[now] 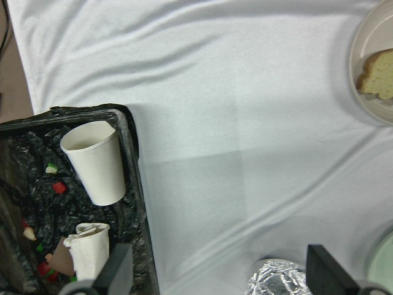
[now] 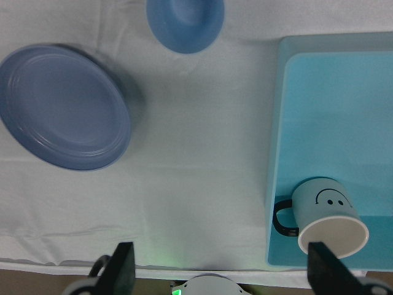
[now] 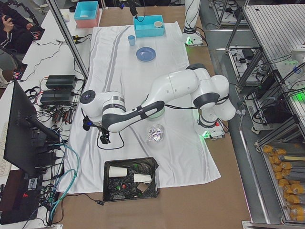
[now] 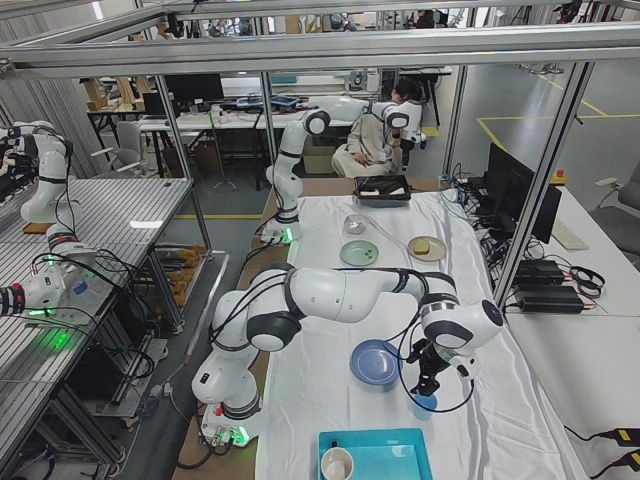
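My left gripper hangs open over the cloth, beside a black-lined bin (image 1: 134, 172) holding two white paper cups (image 1: 98, 166), one crumpled, and small coloured scraps. A beige plate (image 1: 362, 43) with a bread slice (image 1: 377, 74) lies at the wrist view's upper right; foil (image 1: 276, 279) and a green plate (image 1: 384, 264) show lower right. My right gripper is open above the cloth at the other end, near a blue plate (image 2: 64, 107), a blue cup (image 2: 184, 18) and a turquoise tray (image 2: 331, 110) holding a smiley mug (image 2: 328, 215) standing upright.
A monitor (image 3: 19, 129), cables and black boxes (image 3: 59, 81) line the side table along the cloth. Both arms' white bases stand at the opposite edge. The middle of the cloth (image 4: 330, 340) has free room.
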